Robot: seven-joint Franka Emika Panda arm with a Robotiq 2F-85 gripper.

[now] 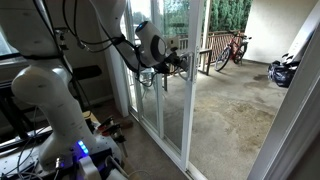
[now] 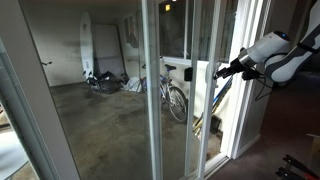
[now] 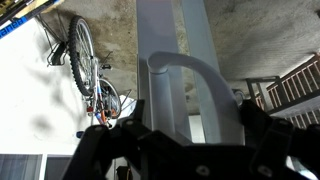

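A sliding glass door with a white frame [image 1: 189, 110] stands in front of the arm. My gripper [image 1: 180, 62] is at the door frame's edge, at about handle height. In exterior view 2 the gripper [image 2: 222, 72] reaches the frame from the right, close to the white door handle [image 2: 210, 75]. The wrist view has the curved handle [image 3: 205, 72] large between the dark fingers, one on either side. Whether the fingers press on it cannot be told; their contact faces are hidden.
Beyond the glass lies a concrete patio floor [image 1: 235, 110], mostly clear. A red bicycle [image 1: 232, 50] and a dark covered object [image 1: 283, 70] stand farther back. Exterior view 2 also has a surfboard [image 2: 87, 48] against the far wall.
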